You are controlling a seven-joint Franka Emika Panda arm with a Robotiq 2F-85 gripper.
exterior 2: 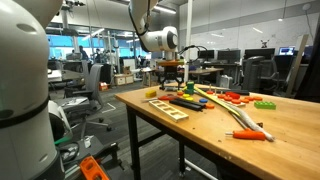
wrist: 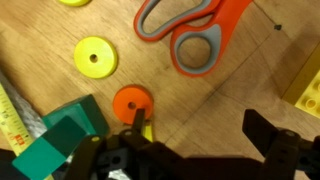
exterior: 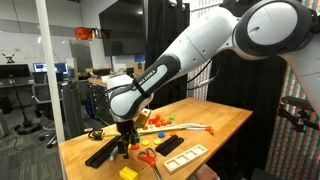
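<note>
My gripper stands open over the wooden table, with bare wood between its fingertips. In the wrist view, an orange disc [wrist: 132, 103] lies close beside the left finger, and a yellow disc [wrist: 95, 57] is farther up and left. Red-handled scissors [wrist: 198, 45] rest at the top, their tips outside that view. At the right edge shows part of a yellow studded block [wrist: 308, 90]. A green block [wrist: 60, 145] sits at lower left. In exterior view 1, the gripper [exterior: 130, 143] is low near the scissors [exterior: 150, 158], its fingertips too small to make out.
A pale slotted tray [exterior: 186, 158] lies right of the scissors, and a black bar [exterior: 101, 153] lies to the left. Several colourful pieces and a long pale stick crowd farther back. An orange-handled tool [exterior 2: 248, 134] is right beside the end of the long pale stick.
</note>
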